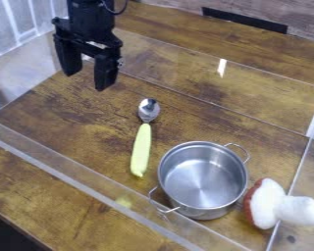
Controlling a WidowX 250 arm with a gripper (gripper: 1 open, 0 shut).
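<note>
My gripper (89, 67) is in the upper left, a dark body hanging above the wooden table with two fingers pointing down, spread apart with nothing visible between them. Below and to its right lies a spoon (144, 137) with a pale yellow-green handle and a metal head toward the back. A steel pot (202, 176) with two handles stands at the lower right. A red and white object (283, 206), possibly a toy mushroom, lies right of the pot.
Clear plastic walls (19, 27) border the work area. The table's left and back right are free wood. A small white strip (222, 67) is at the back.
</note>
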